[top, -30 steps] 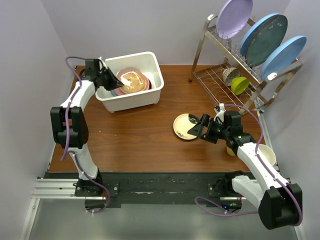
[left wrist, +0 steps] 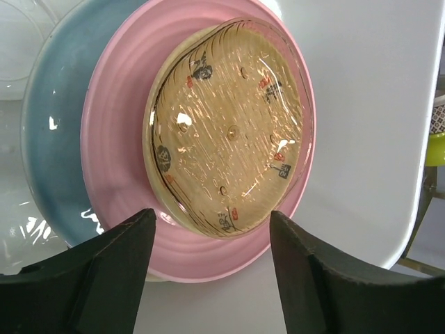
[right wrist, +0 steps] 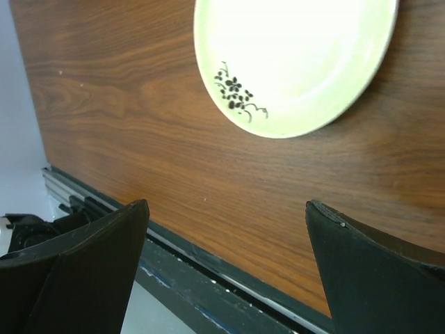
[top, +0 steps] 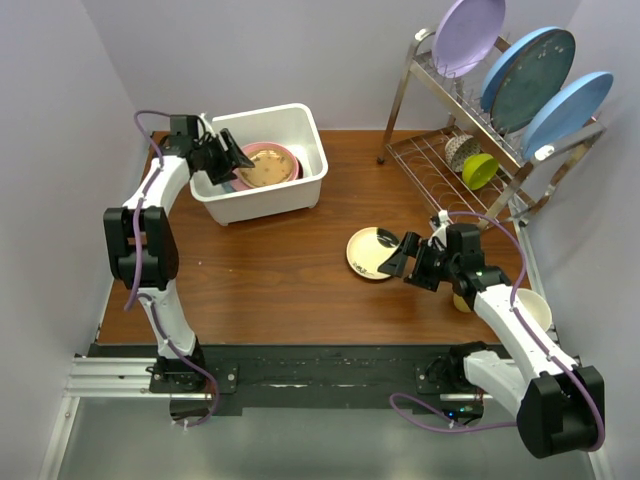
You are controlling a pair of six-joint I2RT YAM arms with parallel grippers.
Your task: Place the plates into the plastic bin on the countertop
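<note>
The white bin [top: 270,205] holds a stack of a blue plate [left wrist: 55,139], a pink plate [left wrist: 111,153] and, on top, a tan wrapped plate [left wrist: 222,132] under clear plastic. My left gripper [top: 231,150] is over the bin's left side, fingers parted above the stack with nothing between them. A cream plate [top: 362,255] with a dark floral mark lies on the counter. My right gripper [top: 402,258] stands open beside and above it, its fingers apart in the right wrist view.
A metal rack [top: 410,150] at the back right holds several plates upright, with cups below. A white bowl [top: 533,310] sits behind the right arm. The counter's middle left [top: 260,280] is clear.
My left gripper has risen slightly and its fingers have spread from the plate stack. The top plate has settled in the bin. The right arm has moved slightly down and to the right.
</note>
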